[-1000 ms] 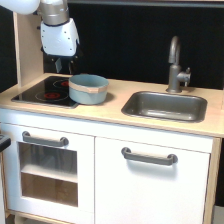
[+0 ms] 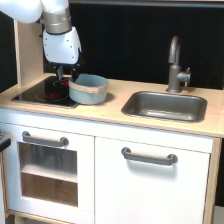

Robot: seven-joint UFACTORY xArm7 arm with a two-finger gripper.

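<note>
A blue-grey pot (image 2: pixel 90 97) stands upright on the counter, partly over the right side of the black stove top (image 2: pixel 42 92) with its red rings. At the pot's left back rim is my gripper (image 2: pixel 67 75), its dark fingers pointing down below the white arm. Whether the fingers touch the rim or are around it cannot be told at this size. How far apart they stand is also unclear.
A metal sink (image 2: pixel 166 94) is set into the wooden counter (image 2: pixel 120 112) on the right, with a tall dark faucet (image 2: pixel 175 68) behind it. Counter between pot and sink is clear. Below are cabinet doors with grey handles (image 2: pixel 150 157).
The arm and gripper have come down and slightly to the right, from above and left of the pot to its rim. The pot looks almost unmoved.
</note>
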